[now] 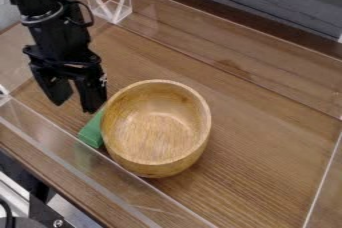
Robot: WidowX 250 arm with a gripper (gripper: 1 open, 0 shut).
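My black gripper [70, 92] is at the left, its two finger tips low over the wooden table; whether they are open or shut is hard to tell. To its lower right lies a green object [91, 132], partly hidden by a large wooden bowl [156, 127] that stands right of the gripper.
The wooden table [254, 92] is clear across its right. A small clear plastic piece [111, 4] stands at the back left. Raised edges and cables are at the lower left.
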